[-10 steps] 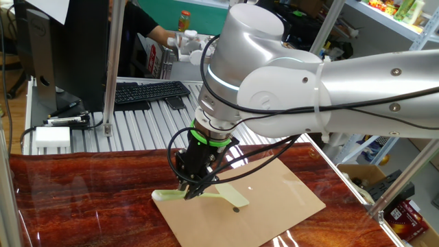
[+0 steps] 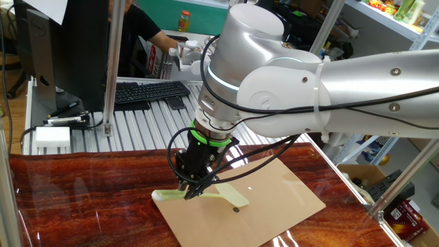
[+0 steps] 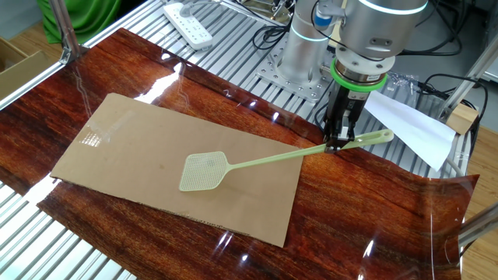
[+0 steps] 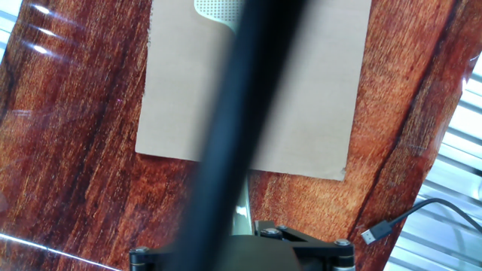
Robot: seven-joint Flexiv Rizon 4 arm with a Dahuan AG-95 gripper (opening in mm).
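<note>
A pale green fly swatter (image 3: 268, 160) is held by its handle in my gripper (image 3: 336, 145), which looks shut on it. Comparing the two exterior views, it seems to hang above the table. Its square mesh head (image 3: 204, 171) lies over the brown cardboard sheet (image 3: 132, 148), while the handle end (image 3: 381, 136) reaches past the sheet's edge. In exterior view 1 the handle (image 2: 168, 195) points left from the gripper (image 2: 188, 191). A blurred black cable (image 4: 237, 128) crosses the wrist view, hiding much of the handle and the fingertips.
The cardboard rests on a glossy red-brown wood-patterned surface (image 3: 373, 210). Behind the gripper are a white sheet (image 3: 412, 128) and the robot base (image 3: 299, 70). A power strip (image 3: 187, 27) stands at the back. A USB cable (image 4: 384, 227) lies near the surface's edge.
The arm, gripper and swatter have not visibly moved. In the background, a person's hand and the white object by it have shifted slightly.
</note>
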